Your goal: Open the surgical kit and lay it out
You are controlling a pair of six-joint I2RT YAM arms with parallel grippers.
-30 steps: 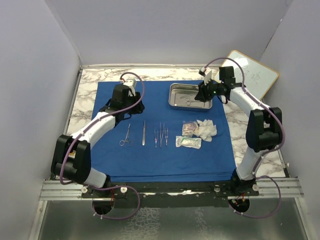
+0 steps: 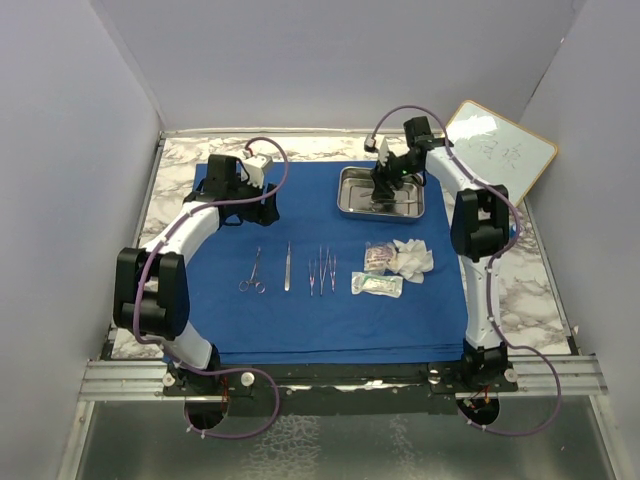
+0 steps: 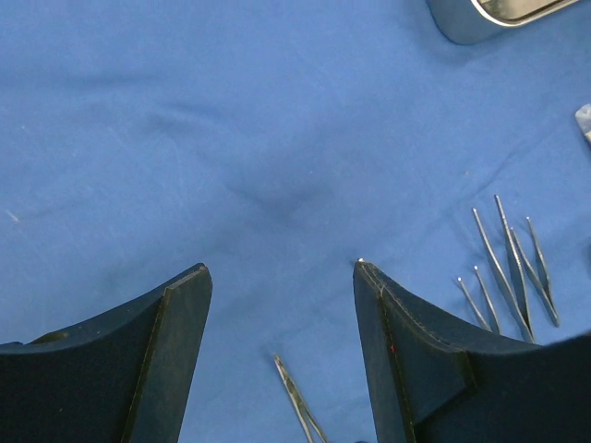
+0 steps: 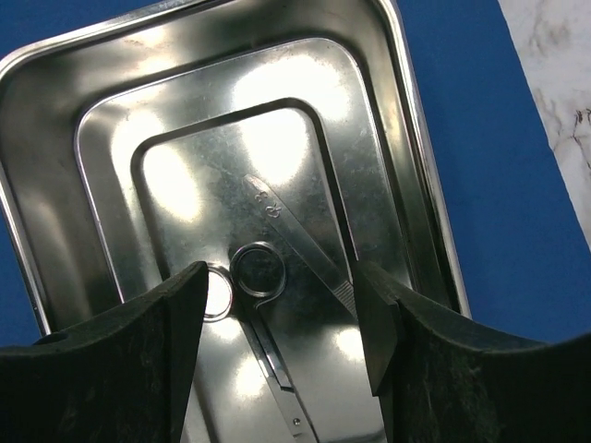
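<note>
The steel tray [image 2: 347, 202] lies on the blue cloth at the back, right of centre. Inside it are a ring-handled instrument [image 4: 268, 343] and a flat metal handle [image 4: 297, 235]. Over the tray hangs my right gripper, open, with the rings showing below the gap between its fingers; nothing is held. My left gripper is open above bare cloth at the left, its fingers apart and empty. Laid out in front are ring-handled forceps [image 2: 254, 272], a slim silver handle [image 2: 288, 268] and several tweezers [image 2: 322, 270].
Right of the tweezers sit a bag of small pale pieces [image 2: 378, 257], a crumpled white gauze [image 2: 411, 260] and a white-green packet [image 2: 377, 285]. A whiteboard [image 2: 500, 145] lies at the back right. Clear cloth [image 2: 310, 210] lies between the left gripper and the tray.
My right gripper has moved left from the tray's right side to over its interior. The left gripper has shifted slightly back and to the left. The laid-out tools look unmoved.
</note>
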